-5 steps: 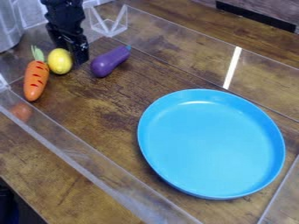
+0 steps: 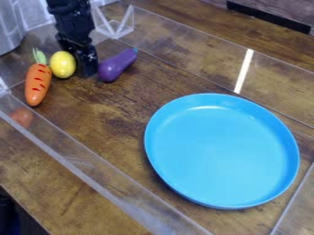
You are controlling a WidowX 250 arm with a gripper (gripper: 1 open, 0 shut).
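My black gripper [image 2: 79, 57] reaches down at the upper left, between a yellow lemon [image 2: 61, 64] and a purple eggplant [image 2: 117, 64]. Its fingertips are low, just right of the lemon, and dark against the wood, so their spacing is hard to see. An orange carrot [image 2: 39, 79] lies left of the lemon. A large blue plate [image 2: 221, 150] rests on the right part of the wooden table.
A pale cylindrical object [image 2: 10, 23] stands at the top left corner. Clear transparent walls run along the left and around the work area. The middle and upper right of the table are clear.
The gripper has come lower beside the lemon, toward the space between it and the eggplant. The other objects appear unmoved.
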